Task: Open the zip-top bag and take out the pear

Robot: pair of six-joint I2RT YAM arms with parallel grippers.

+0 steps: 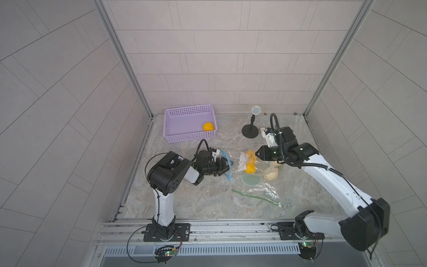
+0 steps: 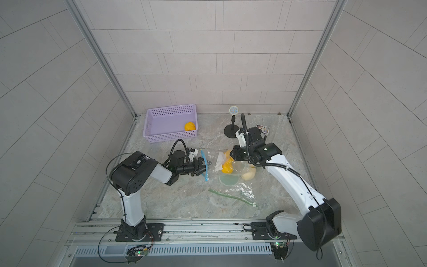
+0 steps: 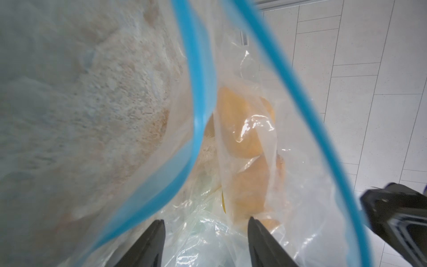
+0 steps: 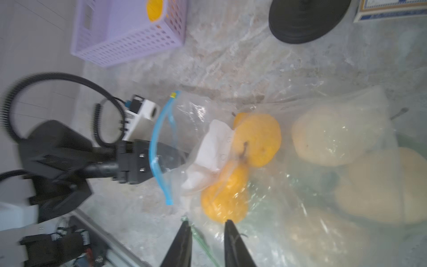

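The clear bag with a blue zip strip lies with its mouth facing left, and its two blue edges stand apart in the left wrist view. Two yellow-orange pears [image 4: 258, 138] [image 4: 224, 200] with stems rest inside, beside a white crumpled piece [image 4: 209, 153]. My left gripper is open within the mouth, nothing between its fingers, the pears [image 3: 242, 178] ahead behind film. Above the bag's pear end hovers my right gripper, its fingers parted and empty. From the top left view, it partly covers the upper pear [image 1: 251, 155].
Pale round fruits [image 4: 338, 133] lie under clear film to the right. A green zip strip [image 1: 255, 197] and a green disc [image 1: 250, 179] lie toward the front. A purple basket [image 1: 171, 138] holding one yellow fruit and a black stand [image 1: 250, 130] are behind.
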